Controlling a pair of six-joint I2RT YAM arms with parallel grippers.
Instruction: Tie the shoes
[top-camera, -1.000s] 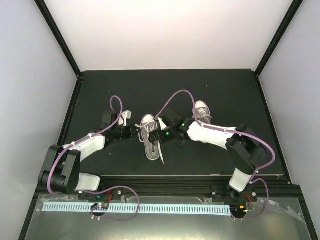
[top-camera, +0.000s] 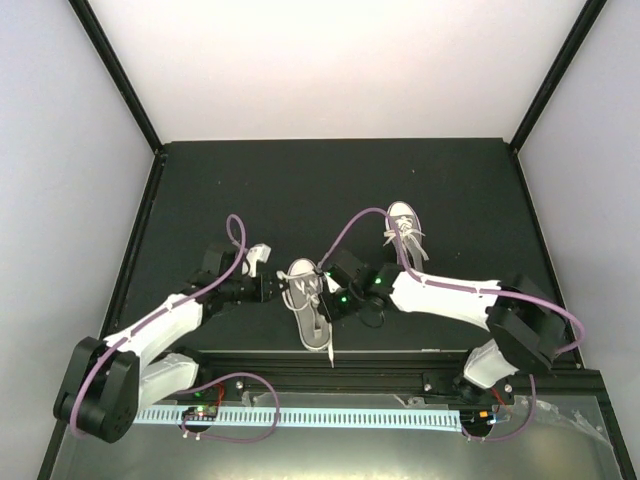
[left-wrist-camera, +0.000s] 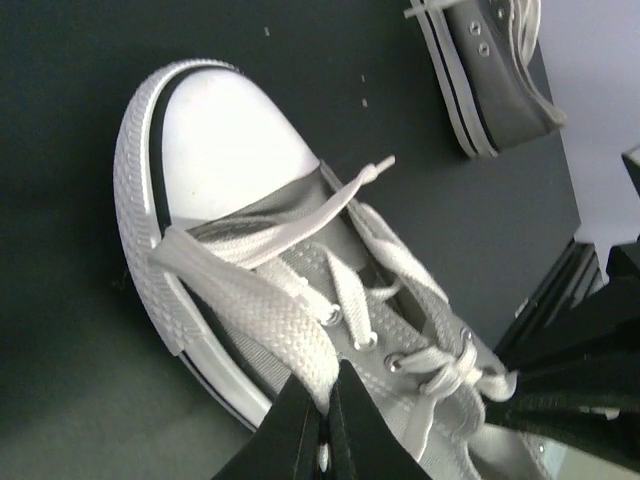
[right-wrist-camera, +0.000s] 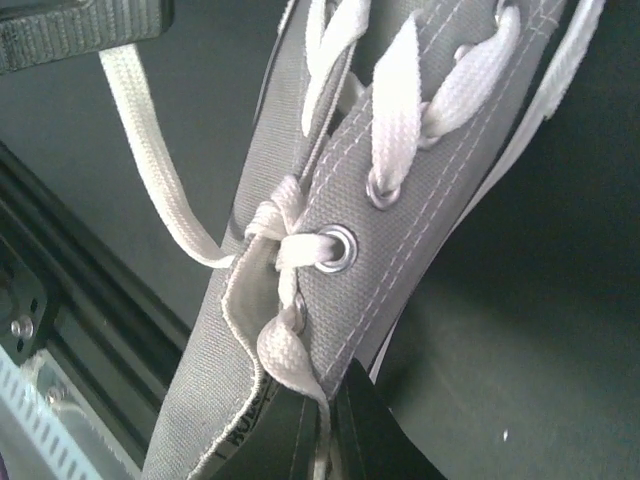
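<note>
A grey canvas shoe (top-camera: 308, 328) with a white toe cap (left-wrist-camera: 235, 140) lies toe-away near the mat's front. My left gripper, at its left side, is shut on a white lace (left-wrist-camera: 260, 300) pulled across the toe area. My right gripper is over the shoe and shut on a lace (right-wrist-camera: 285, 355) beside the eyelets, where a small knot (right-wrist-camera: 280, 225) shows. Other loose laces lie along the upper. The second grey shoe (top-camera: 402, 220) rests farther right and back, its laces visible.
The black mat (top-camera: 250, 170) is clear behind both arms except for the second shoe. Its front edge borders a dark rail (top-camera: 330, 368) and a perforated white strip (top-camera: 280, 418), close to the near shoe's heel.
Both grippers and the near shoe have moved toward the mat's front edge. The second shoe looks about where it was.
</note>
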